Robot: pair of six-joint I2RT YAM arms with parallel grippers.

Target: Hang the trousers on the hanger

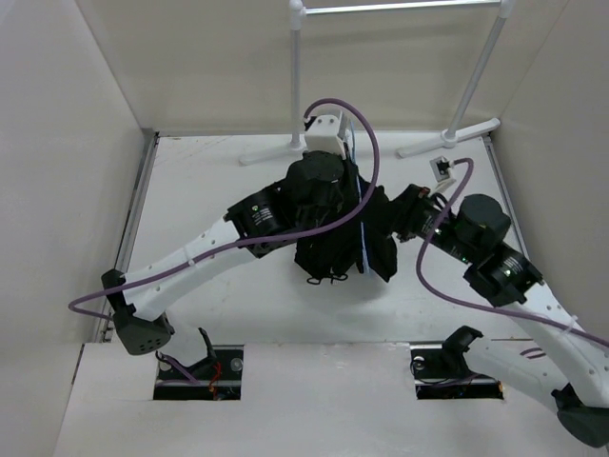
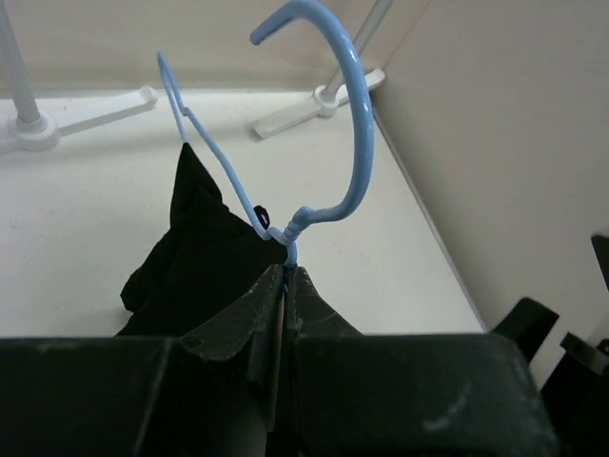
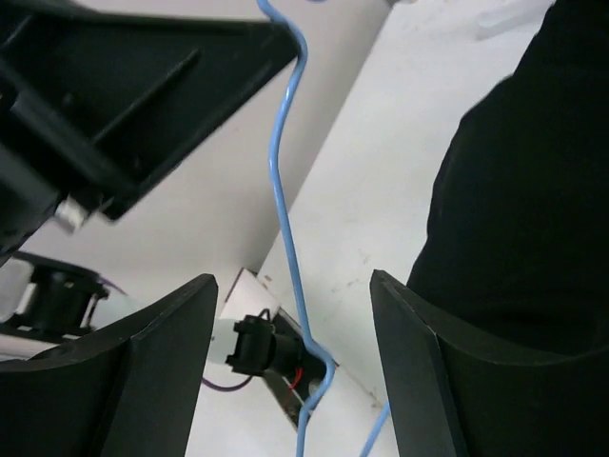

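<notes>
The light blue hanger point(image 2: 357, 143) is held high by my left gripper, which is shut on it near the hook. The black trousers point(image 1: 381, 257) hang around the hanger in the middle, bunched, with cloth on both sides of its bar in the top view. My right gripper stands open at the right of the trousers; in the right wrist view the hanger's wire point(image 3: 290, 243) shows beyond its fingers, with dark cloth point(image 3: 514, 200) to the right. Whether the wire lies between those fingers or only behind them I cannot tell.
A white rail point(image 1: 400, 8) on two posts with feet point(image 1: 447, 140) stands at the back. The white floor point(image 1: 190, 190) is clear to the left. Grey walls enclose both sides.
</notes>
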